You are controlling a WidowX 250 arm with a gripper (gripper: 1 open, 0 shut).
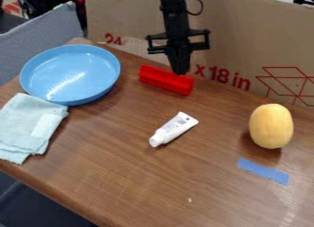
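My black gripper [179, 63] hangs at the top centre of the view, just above a red rectangular object that lies on the wooden table in front of the cardboard. The fingertips point down and look closed, with nothing visible between them. A white tube [173, 129] lies below the red rectangular object, near the table's middle.
A blue plate [70, 73] is at the left, with a pale cloth [29, 127] below it. A yellow potato-like object [271, 126] and a blue strip [263, 171] are at the right. Cardboard [245, 42] walls the back. The lower table is clear.
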